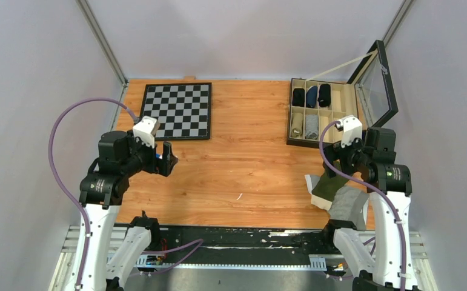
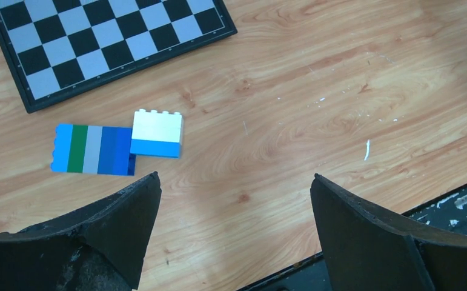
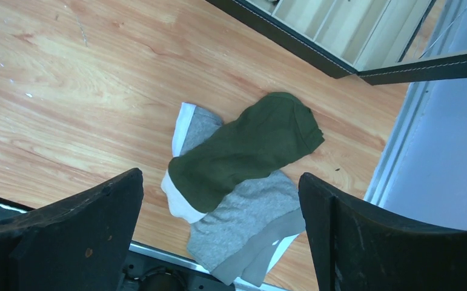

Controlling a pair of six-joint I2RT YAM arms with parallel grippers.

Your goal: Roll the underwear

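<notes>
A dark green underwear piece (image 3: 243, 145) with a white band lies loosely on top of grey underwear (image 3: 243, 215) at the table's right front; the top view shows the green (image 1: 331, 187) and grey (image 1: 349, 206) cloths partly under the right arm. My right gripper is open above them, with nothing held. My left gripper stands open over the left of the table, also empty.
An open organizer box (image 1: 306, 142) with rolled items in compartments stands at the back right. A checkerboard (image 1: 176, 111) lies at the back left, with toy bricks (image 2: 156, 127) in front of it. The middle of the table (image 1: 249, 170) is clear.
</notes>
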